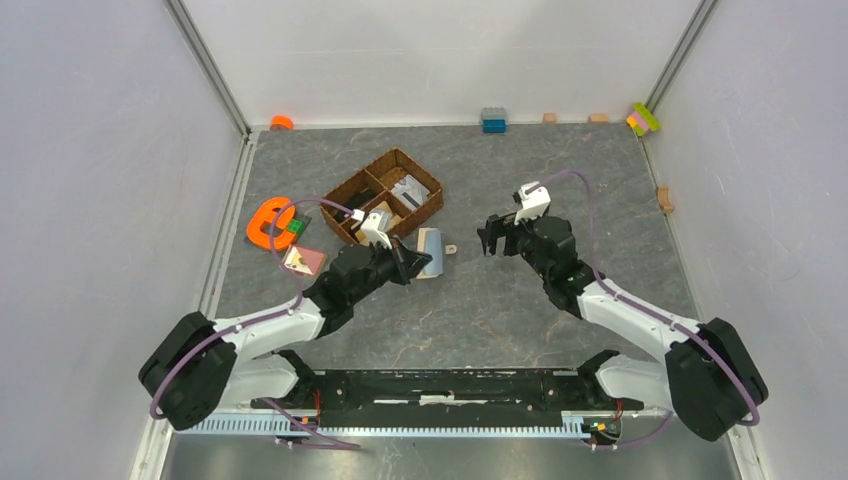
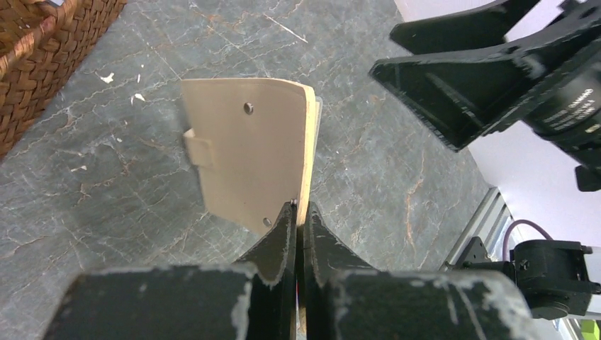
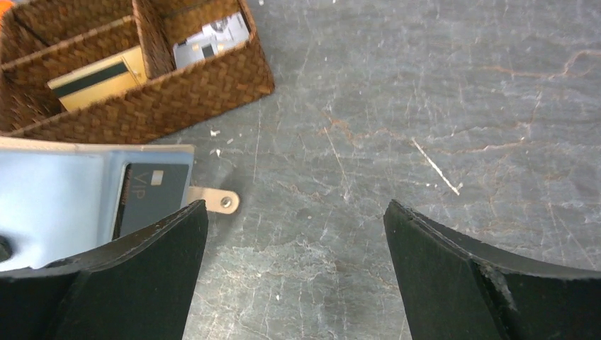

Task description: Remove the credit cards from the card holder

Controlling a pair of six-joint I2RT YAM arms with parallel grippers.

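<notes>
A beige card holder (image 2: 248,142) is pinched along its lower edge by my left gripper, which holds it raised over the table. Its inner side (image 3: 57,191) faces my right gripper, showing clear sleeves and a dark card (image 3: 154,191) inside one of them. A strap with a snap button (image 3: 222,200) sticks out toward the right. My right gripper is open and empty, a short way right of the holder; the dark card lies just past its left finger (image 3: 177,244). In the top view the holder (image 1: 430,250) stands between both arms.
Just behind the holder is a woven basket (image 1: 440,195) with compartments, holding a yellow card (image 3: 99,79) and grey cards (image 3: 212,41). An orange ring-shaped object (image 1: 262,222) and a pink card-like piece (image 1: 303,260) lie at the left. The right side of the table is bare except for a few blocks along its edges.
</notes>
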